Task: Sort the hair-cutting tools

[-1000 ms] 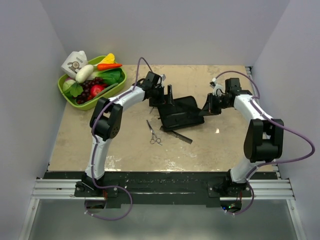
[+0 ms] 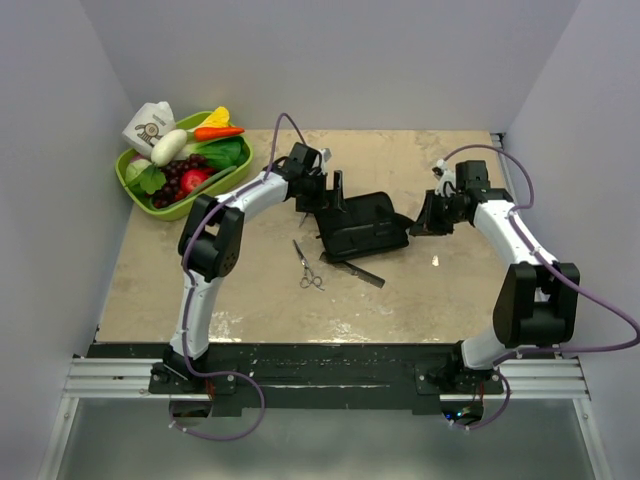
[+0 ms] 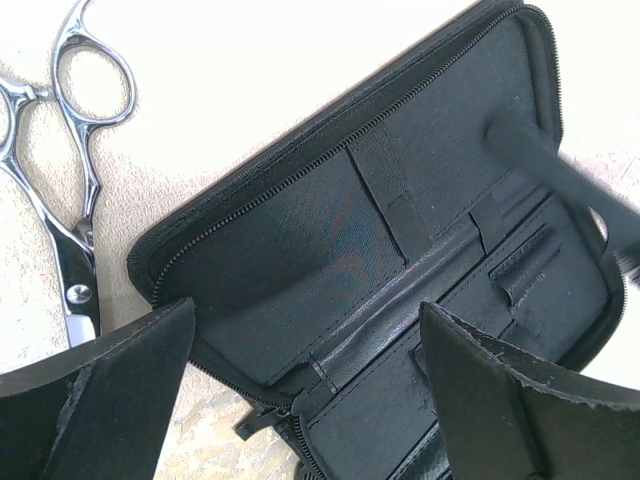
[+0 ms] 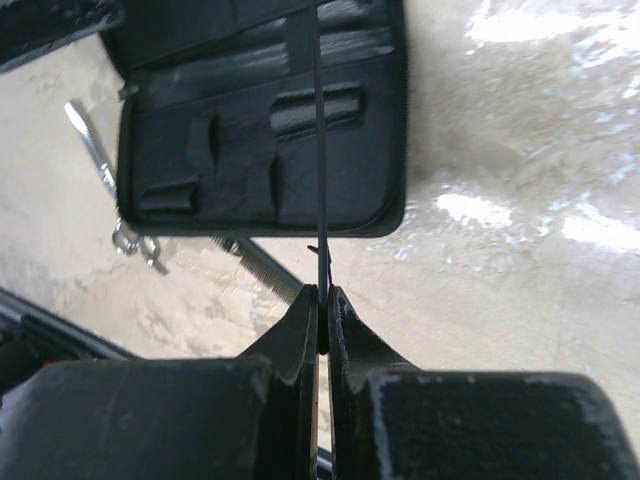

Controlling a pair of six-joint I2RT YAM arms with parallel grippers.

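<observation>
An open black zip case (image 2: 362, 238) lies mid-table, its elastic loops and pockets (image 3: 345, 235) bare in the left wrist view. Over its upper left side my left gripper (image 2: 325, 192) is open, with nothing held between the fingers. On the case's right, my right gripper is shut on a thin dark strip (image 4: 320, 150), apparently a comb seen edge-on, which reaches out over the case. Silver scissors (image 2: 308, 268) lie left of the case on the table; scissors (image 3: 80, 120) also show in the left wrist view. Another dark comb (image 2: 362, 272) touches the case's front edge.
A green basket (image 2: 190, 210) of vegetables and fruit stands at the back left, with a white bag (image 2: 148, 127) at its rim. The table's front (image 2: 250, 315) and right side are clear. A thin tool (image 2: 303, 218) peeks out beside the left arm.
My right gripper has drawn slightly to the right, away from the case, with the dark strip still in it. The left arm, the case and the tools on the table look unmoved.
</observation>
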